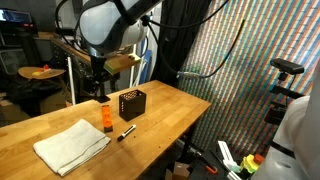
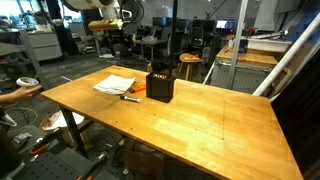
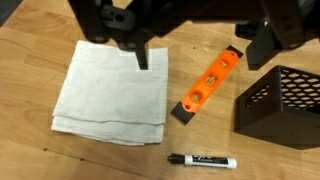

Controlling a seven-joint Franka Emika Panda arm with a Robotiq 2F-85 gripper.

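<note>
A white folded cloth (image 3: 110, 95) lies flat on the wooden table, left of an orange level (image 3: 208, 82) in the wrist view. Below the level is a black-and-white marker (image 3: 203, 161). The black mesh box (image 3: 284, 108) stands to the right, its top open. My gripper is open above the table, one finger over the cloth's edge and the other over the box's near side. Nothing sits between its fingers. In exterior view 1 the gripper (image 1: 100, 83) hangs clear above the tabletop, behind the cloth (image 1: 72, 146) and near the box (image 1: 132, 104).
The table (image 2: 220, 125) has a wide bare area beyond the box in exterior view 2. A wooden stool (image 1: 42, 74) stands behind the table. A cable hangs looped from the arm.
</note>
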